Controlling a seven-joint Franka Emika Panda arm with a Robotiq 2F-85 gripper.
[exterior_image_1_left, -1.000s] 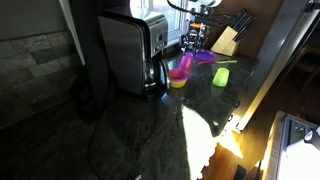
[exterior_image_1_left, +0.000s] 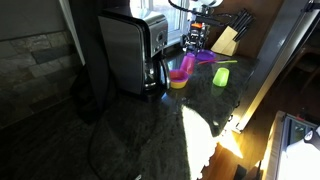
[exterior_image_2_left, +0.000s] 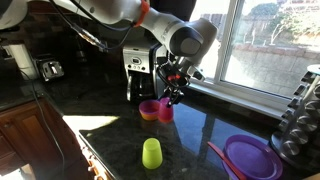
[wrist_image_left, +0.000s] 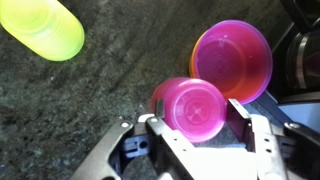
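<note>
A pink cup (wrist_image_left: 195, 108) stands between the spread fingers of my gripper in the wrist view. The fingers lie close to its sides, and whether they press on it cannot be made out. From exterior view 2, the pink cup (exterior_image_2_left: 166, 112) shows directly below the gripper (exterior_image_2_left: 174, 94), right beside a bowl (exterior_image_2_left: 149, 110). That bowl (wrist_image_left: 235, 62) is pink inside with an orange rim and seems empty. A yellow-green cup (wrist_image_left: 45, 28) is apart from both, at the upper left of the wrist view.
A coffee maker (exterior_image_1_left: 134, 50) stands close behind the bowl. Towards the window side lies a purple plate (exterior_image_2_left: 262, 160) with a red utensil (exterior_image_2_left: 226, 160) across its edge. A knife block (exterior_image_1_left: 228, 40) is at the far end. The dark counter (exterior_image_1_left: 140, 140) in front is clear.
Little differs in exterior view 1. The pink cup, bowl and yellow-green cup keep their places, and the gripper stays above the pink cup.
</note>
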